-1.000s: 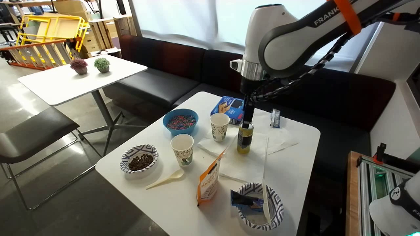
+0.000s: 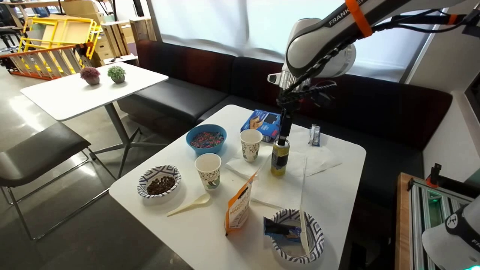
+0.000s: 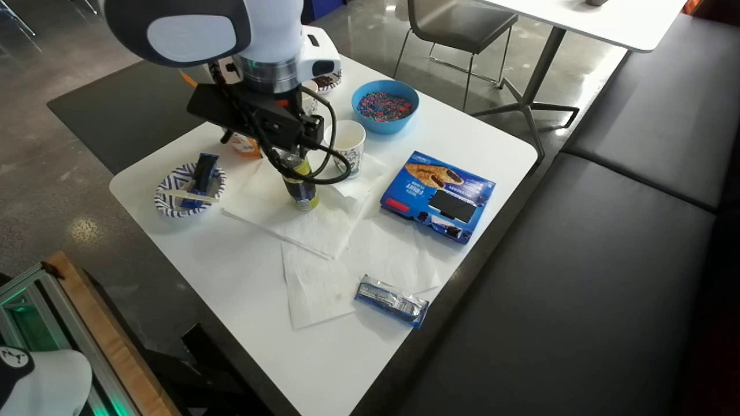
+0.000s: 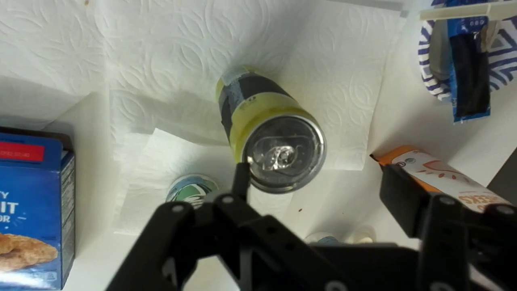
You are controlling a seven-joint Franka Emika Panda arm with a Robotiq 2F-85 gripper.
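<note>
A yellow-and-black can (image 2: 279,162) stands upright on white paper towels (image 3: 277,215) on the table. My gripper is at the can's top, its fingers spread apart. In the wrist view, the left finger (image 4: 240,180) lies right against or very near the rim of the can's lid (image 4: 286,154), while a clear gap separates the lid from the right finger (image 4: 401,196). Whether the left finger touches the can I cannot tell. Exterior view 2 has the fingertips mostly hidden behind the hand and its cables.
Close beside the can is a paper cup (image 2: 251,144); another cup (image 2: 209,171) stands farther off. Around them are a blue box (image 3: 438,196), an orange-white bag (image 2: 239,207), a blue bowl (image 2: 206,137) and a patterned bowl (image 2: 318,236) with a wrapper. Exterior view 2's near table corner is bare.
The forearm has swung to the left, with the wrist now tilted differently. My fingertips remain near the can's top, and the can stands in the same spot.
</note>
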